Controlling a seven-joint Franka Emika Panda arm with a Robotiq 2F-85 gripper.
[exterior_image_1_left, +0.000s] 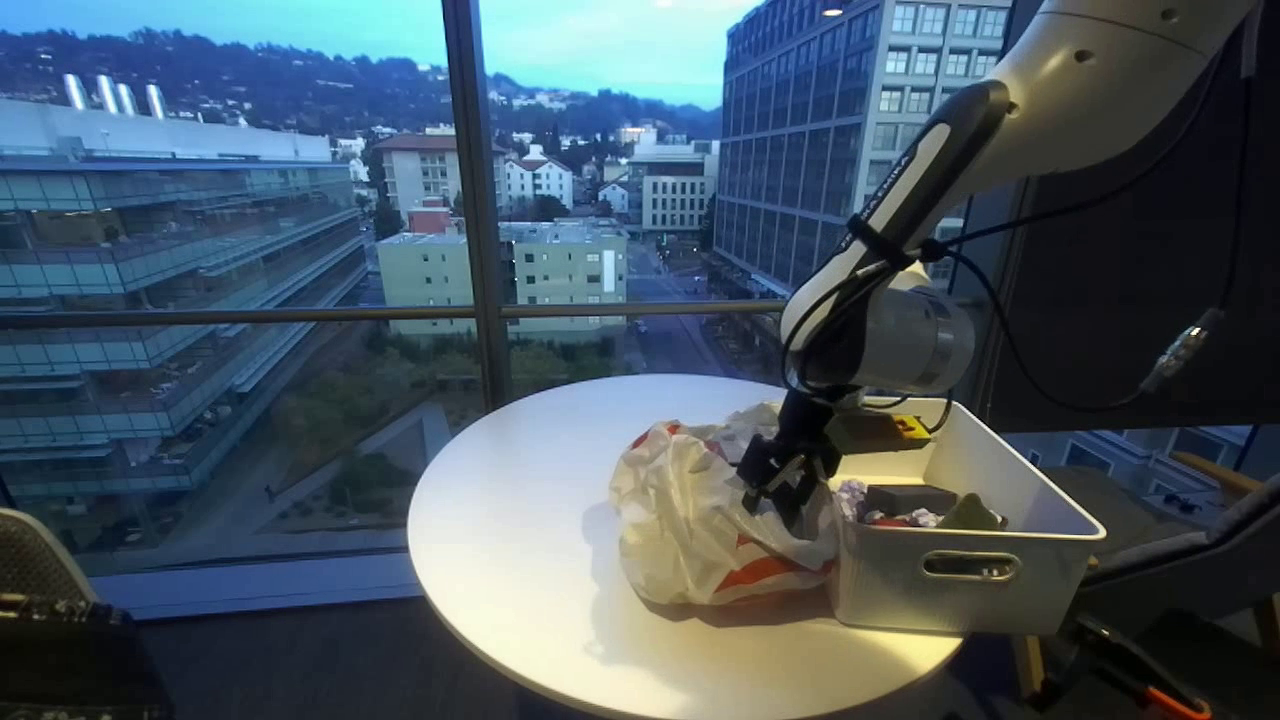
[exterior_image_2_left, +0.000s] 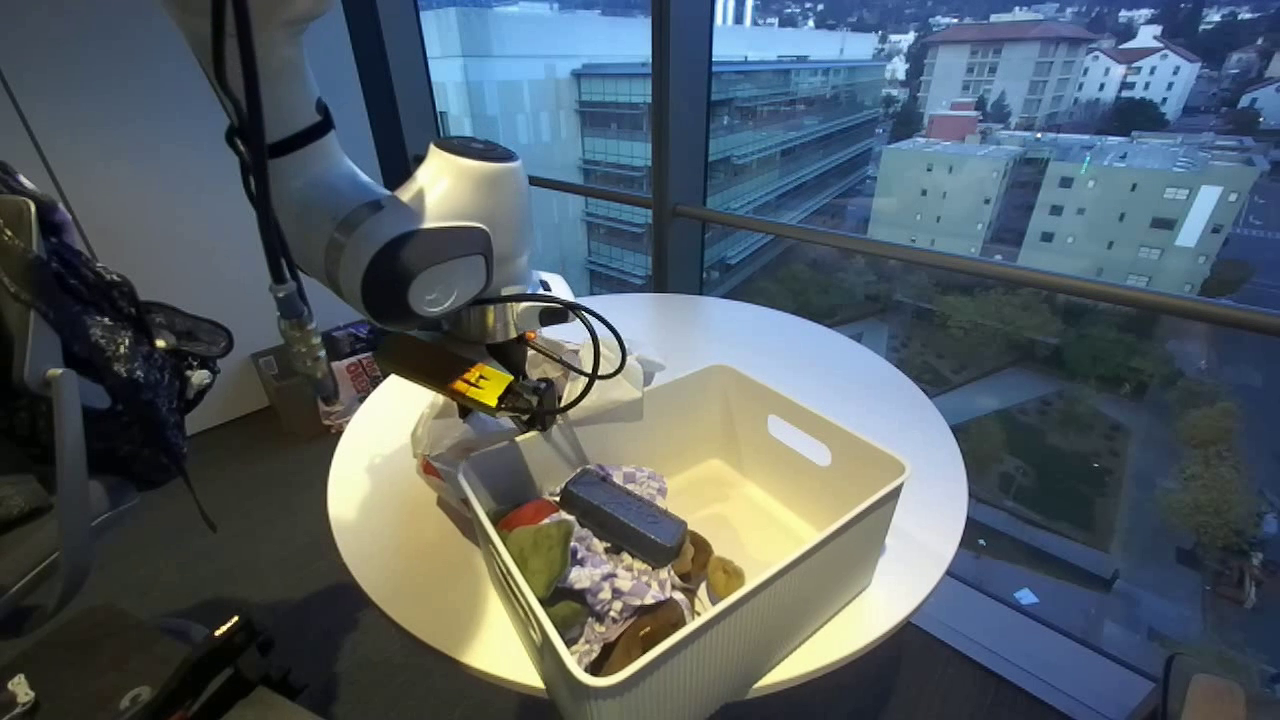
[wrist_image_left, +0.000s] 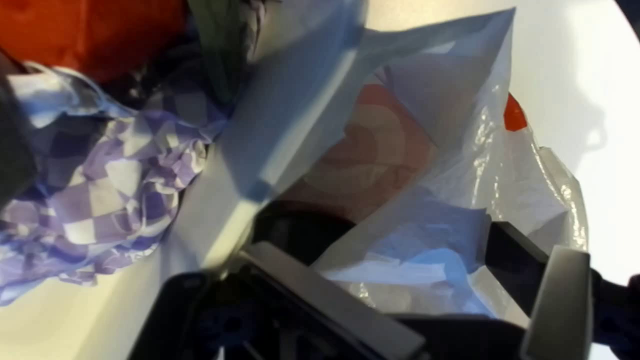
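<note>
A white plastic bag with red-orange print (exterior_image_1_left: 690, 516) sits crumpled on the round table, against the bin's side. My gripper (exterior_image_1_left: 771, 498) is down at the bag's open top, tilted, its fingers standing apart. In the wrist view the fingers (wrist_image_left: 336, 300) are spread across the bag's mouth (wrist_image_left: 468, 162), and I see no object held between them. A dark thing (wrist_image_left: 300, 231) shows inside the bag, partly covered by a finger. The white bin (exterior_image_2_left: 792, 540) stands right beside the bag; in exterior view 2 the arm and bin hide most of the bag.
Inside the bin lie a dark grey block (exterior_image_2_left: 624, 516), a purple checkered cloth (exterior_image_2_left: 618, 588), a green item (exterior_image_2_left: 540, 554) and several brown pieces. One end of the bin is bare. The white table (exterior_image_1_left: 516, 504) is clear left of the bag.
</note>
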